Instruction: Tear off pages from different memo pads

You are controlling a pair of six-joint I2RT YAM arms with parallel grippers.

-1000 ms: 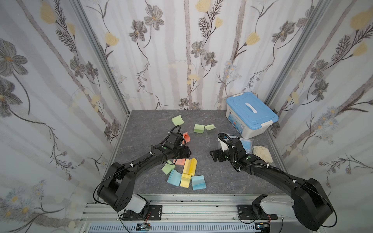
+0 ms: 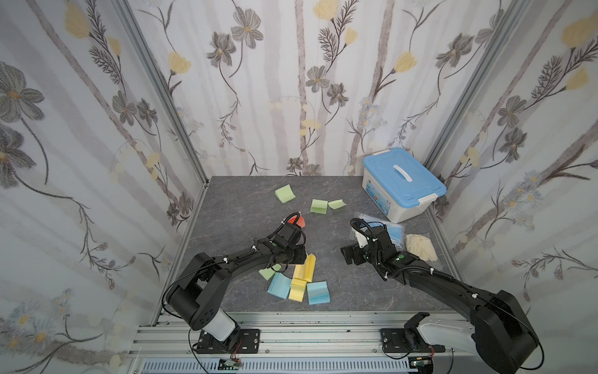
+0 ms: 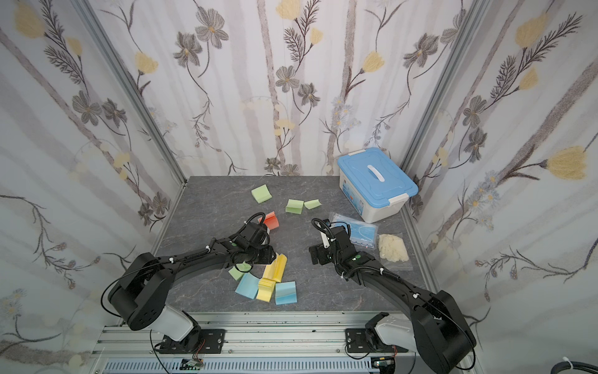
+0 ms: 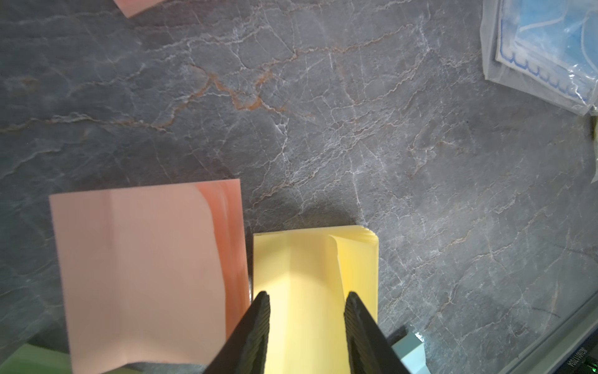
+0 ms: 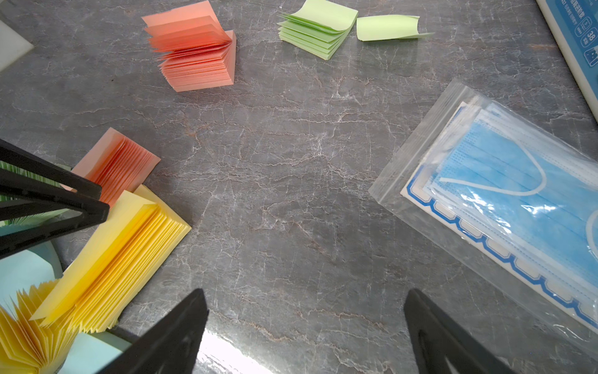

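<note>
My left gripper hangs low over a yellow memo pad (image 4: 296, 261), its two fingertips apart over the pad's top page, which has a raised fold. Beside that pad lies a pink pad (image 4: 143, 261). Other pads lie about: a red one (image 5: 196, 56) with fanned pages, a green one (image 5: 314, 28), a blue one (image 2: 317, 294) and a second yellow one near the front. A loose green page (image 5: 386, 28) lies beside the green pad. My right gripper stands open over bare table right of the yellow pads, nothing between its fingers.
A lidded plastic box (image 2: 403, 177) stands at back right. A bag of blue masks (image 5: 498, 187) and a cream bundle (image 2: 421, 246) lie on the right. The table's middle between the pads and bag is clear.
My left gripper has moved toward the front, over the yellow pad, covering more of the pink one in the top left view. The right arm has shifted slightly toward the front and right.
</note>
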